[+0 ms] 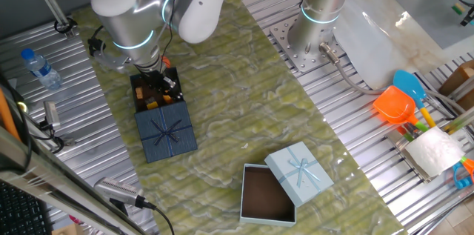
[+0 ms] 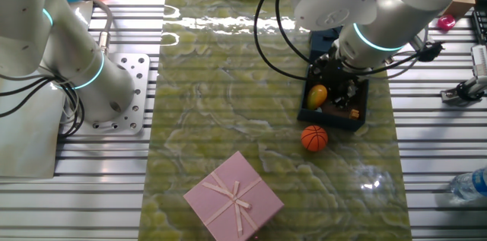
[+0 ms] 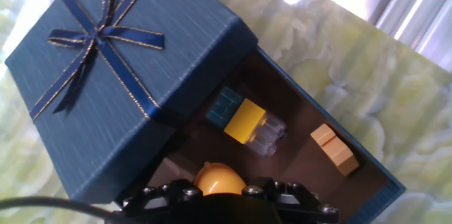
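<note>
A dark blue gift box [image 3: 381, 199] stands open on the green marbled mat, its ribboned lid [image 1: 166, 133] resting askew over one end. Inside it, the wrist view shows a yellow-orange rounded toy [image 3: 220, 179], a teal, yellow and clear block piece [image 3: 246, 120] and a tan block [image 3: 335, 150]. My gripper reaches down into the uncovered part of the box. Its black fingers [image 3: 173, 198] lie on either side of the rounded toy in that view. Whether they touch or grip it is hidden.
Beside the dark box lies a small basketball [image 2: 313, 138]. A pink gift box [image 2: 233, 198] and an open pale blue box [image 1: 268, 196], its lid [image 1: 300, 173] leaning on it, stand elsewhere on the mat. My own arm's base [image 1: 306, 38] flanks the mat, whose middle is clear.
</note>
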